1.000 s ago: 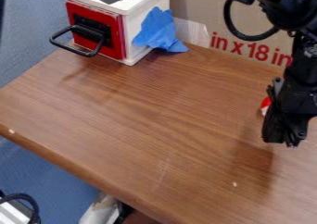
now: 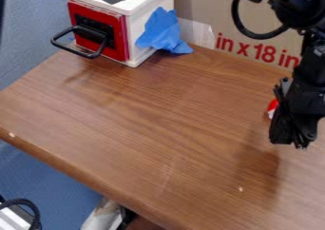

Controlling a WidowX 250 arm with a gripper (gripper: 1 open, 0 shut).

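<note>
My black gripper [image 2: 291,134] hangs low over the right side of the wooden table, pointing down. Whether its fingers are open or shut is unclear. A small red object [image 2: 272,107] shows just behind it, partly hidden by the gripper's body.
A white box with a red front [image 2: 102,34] and a black handle stands at the back left, a blue cloth [image 2: 162,32] beside it. Printed cardboard [image 2: 241,44] lines the back. The middle and front of the table are clear; blue floor lies beyond the left edge.
</note>
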